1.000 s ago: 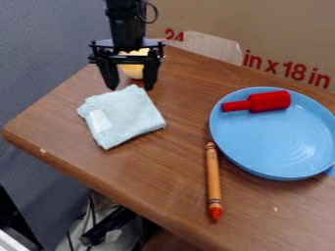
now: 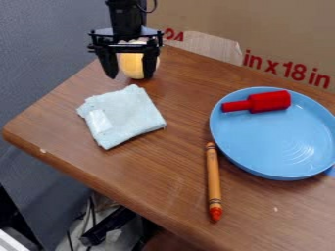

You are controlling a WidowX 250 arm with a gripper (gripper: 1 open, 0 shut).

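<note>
My black gripper [image 2: 127, 61] hangs at the top left over the back of the table, its two fingers spread apart, in front of a yellow object [image 2: 140, 61] that it partly hides. A folded pale blue cloth [image 2: 121, 119] lies below it on the wooden table. A blue plate [image 2: 272, 144] on the right holds a red cylinder with a handle [image 2: 265, 102] near its back rim. An orange crayon-shaped stick [image 2: 214, 186] with a red tip lies left of and in front of the plate.
A cardboard box [image 2: 249, 29] stands behind the table. The table's left edge drops to a grey floor with cables and dark gear below. The table's middle [image 2: 183, 98] is clear.
My gripper has risen slightly over the last second. The objects on the table look unchanged.
</note>
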